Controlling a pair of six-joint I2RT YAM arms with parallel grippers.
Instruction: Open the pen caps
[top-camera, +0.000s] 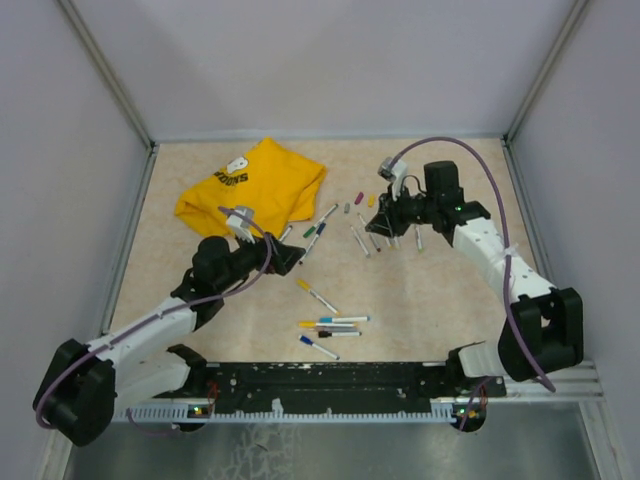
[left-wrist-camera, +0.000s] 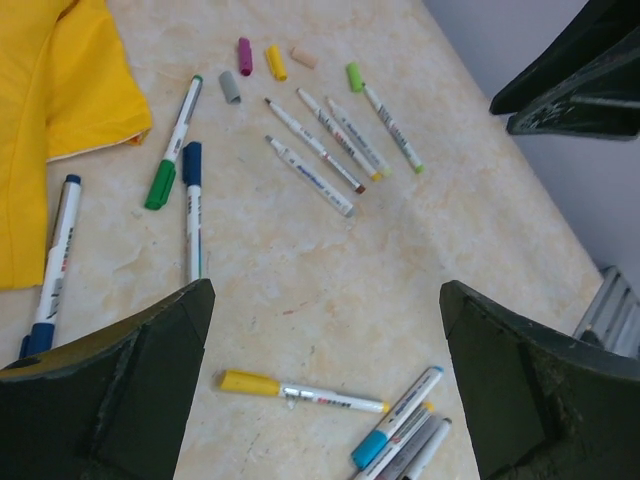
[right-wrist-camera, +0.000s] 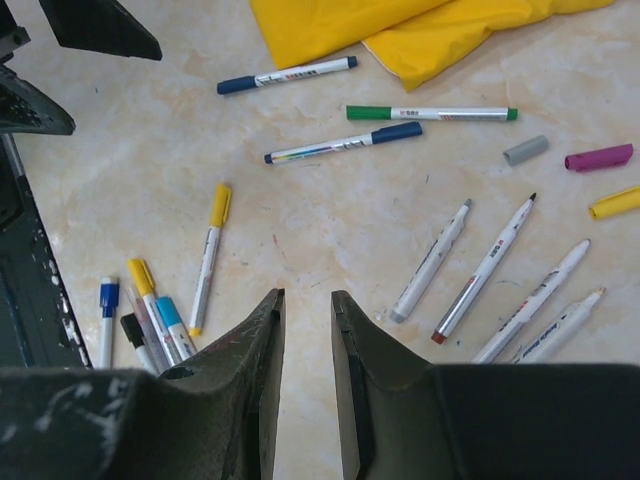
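Over the middle of the table, nearer the front than the yellow cloth, my left gripper (top-camera: 287, 256) hangs wide open and empty. My right gripper has a narrow gap between its fingertips with nothing in it; it is above the bare-tipped pens. Those include a grey-ended pen (right-wrist-camera: 432, 262), a red-ended pen (right-wrist-camera: 485, 268) and a green-ended pen (left-wrist-camera: 393, 127). Loose caps lie behind them: grey (right-wrist-camera: 525, 150), magenta (right-wrist-camera: 598, 158), yellow (right-wrist-camera: 615, 202) and green (left-wrist-camera: 354, 76). Still capped are a green pen (left-wrist-camera: 175, 143), a blue pen (left-wrist-camera: 193, 212) and a yellow pen (left-wrist-camera: 300, 391).
At the front lies a close group of capped pens, among them a cyan one (top-camera: 345, 319) and a separate blue one (top-camera: 319, 347). A yellow cloth (top-camera: 262, 180) covers the back left. Clear table surrounds the yellow pen except at its front end, which lies close to the cyan one.
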